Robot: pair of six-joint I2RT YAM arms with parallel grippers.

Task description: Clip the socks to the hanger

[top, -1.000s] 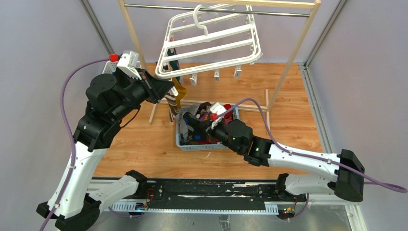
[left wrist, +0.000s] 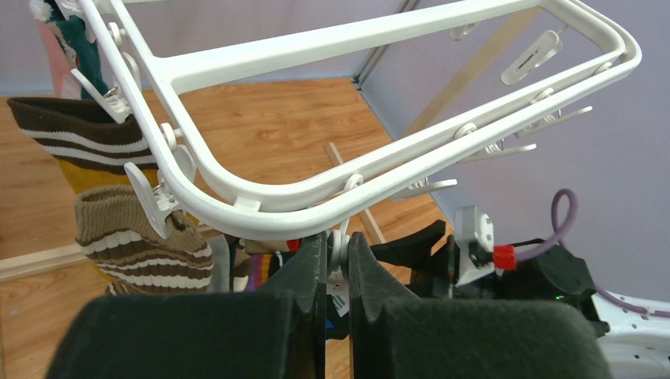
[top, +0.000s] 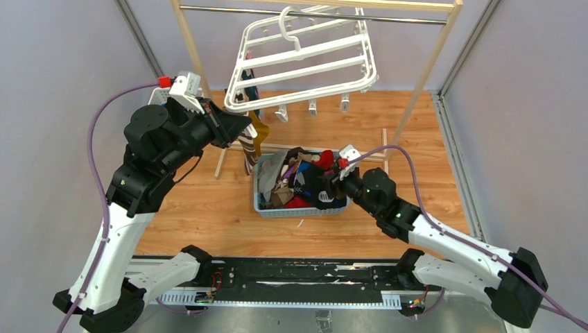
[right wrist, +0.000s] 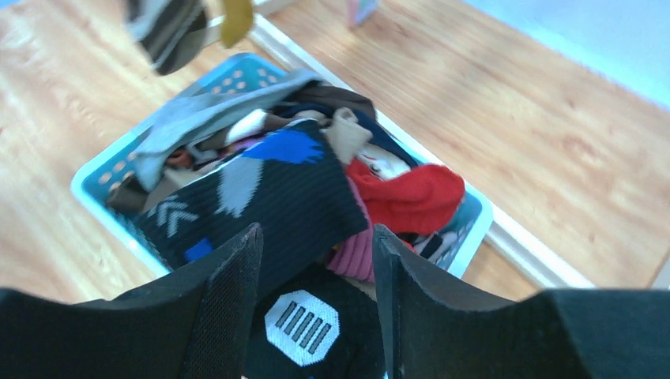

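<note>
The white hanger (top: 305, 61) hangs from a metal rod, with clips along its frame. At its near left corner my left gripper is shut on a white clip (left wrist: 340, 257) just under the rim. A brown striped sock (left wrist: 142, 245) and a dark striped one with mustard (left wrist: 79, 138) hang from clips on the hanger's left side. Over the blue basket (right wrist: 95, 185) my right gripper stands part open, nothing between its fingers. Below it lie a black-and-blue sock (right wrist: 272, 197), a black sock with a white patch (right wrist: 304, 332) and a red one (right wrist: 411, 197).
A wooden frame (top: 437, 48) carries the metal rod (top: 402, 20) above the wooden floor. Empty clips (top: 344, 103) line the hanger's near edge. Bare floor (top: 430, 180) lies to the right of the basket.
My right gripper has moved right from over the basket's middle to its right side, uncovering the socks. The left arm and the hanger stay almost still.
</note>
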